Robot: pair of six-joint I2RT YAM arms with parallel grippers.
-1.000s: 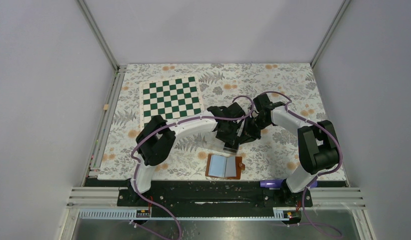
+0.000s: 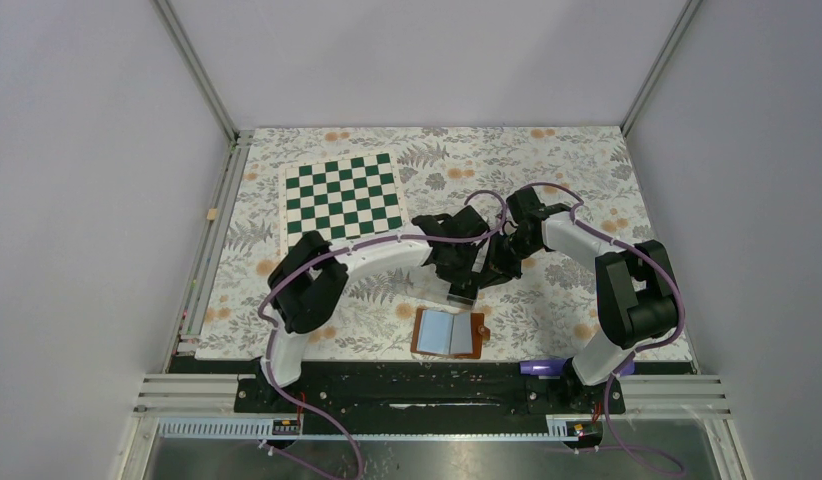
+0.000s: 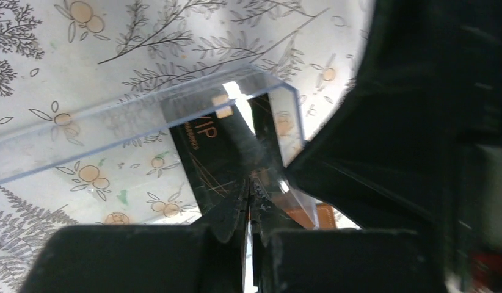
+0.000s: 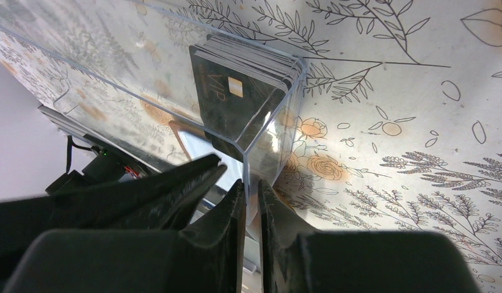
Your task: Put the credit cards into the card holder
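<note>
Black VIP cards point(image 4: 224, 91) stand stacked in one end of a clear acrylic box point(image 3: 83, 137); the top view shows a black card point(image 2: 461, 296) there between the arms. My right gripper is shut on the edge of the clear box at that end. My left gripper is shut over the box and cards, with nothing seen between its fingers, close beside the right gripper. An open brown card holder point(image 2: 477, 337) with pale inner pages point(image 2: 436, 331) lies just toward the front of the box.
A green-and-white checkerboard point(image 2: 337, 195) lies at the back left. A purple object point(image 2: 537, 368) lies at the front edge by the right arm's base. The back and right of the floral table are largely clear.
The left arm has shifted very slightly in the top view. The right arm, the clear box and the brown holder look unchanged.
</note>
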